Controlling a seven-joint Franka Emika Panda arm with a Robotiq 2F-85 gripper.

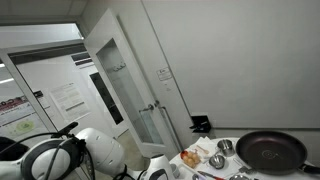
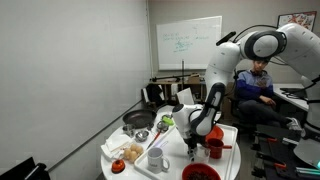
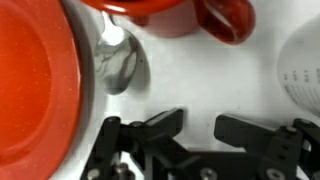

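Note:
My gripper stands open over a bare patch of white tabletop, nothing between its fingers. In the wrist view, a metal spoon (image 3: 116,60) lies up and left of the fingers, beside a red-orange dish (image 3: 35,85) that is cut off by the left edge. A red mug (image 3: 165,20) is at the top, its handle to the right. Part of a white cup (image 3: 302,70) with small markings shows at the right edge. Exterior view 2 has the gripper (image 2: 192,156) low over the table, close to a white mug (image 2: 156,160) and a red mug (image 2: 215,148).
A large black pan (image 1: 271,151) lies at the table's right in exterior view 1. Small metal bowls (image 1: 225,147) and an orange item (image 1: 217,161) lie left of it. Someone sits (image 2: 258,85) in the background of exterior view 2.

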